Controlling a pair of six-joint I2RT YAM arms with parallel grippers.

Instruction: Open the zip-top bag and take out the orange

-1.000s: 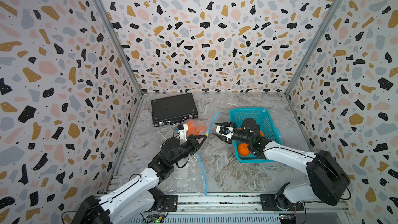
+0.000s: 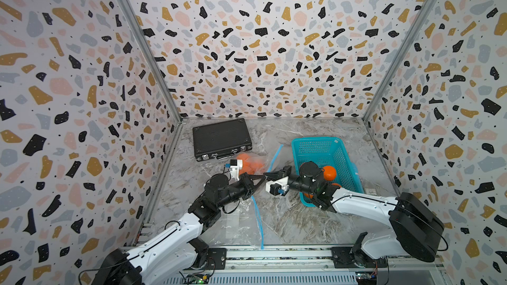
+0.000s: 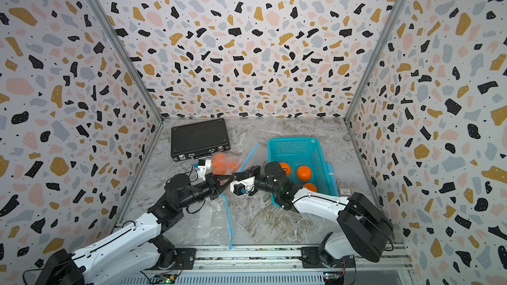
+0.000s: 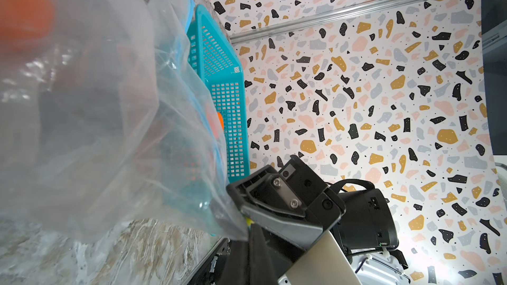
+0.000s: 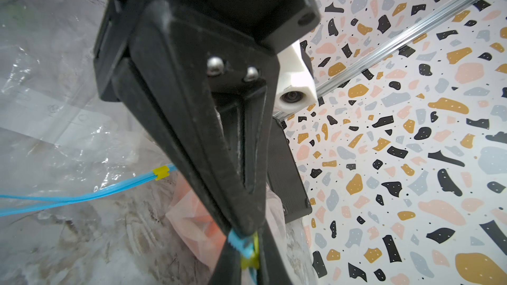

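Observation:
The translucent zip bag with orange fruit showing through it lies mid-table, its blue top edge raised between my grippers. My right gripper is shut on that blue zip edge by a yellow slider. My left gripper is shut and meets it tip to tip at the zip; whether film is between its fingers is hard to tell.
A teal basket with several oranges stands right of the bag. A black case lies at the back left. More clear bag film with blue zip strips lies at the front.
My right gripper has moved left and down from above the basket to the zip edge and is now shut on it. My left gripper has moved only slightly.

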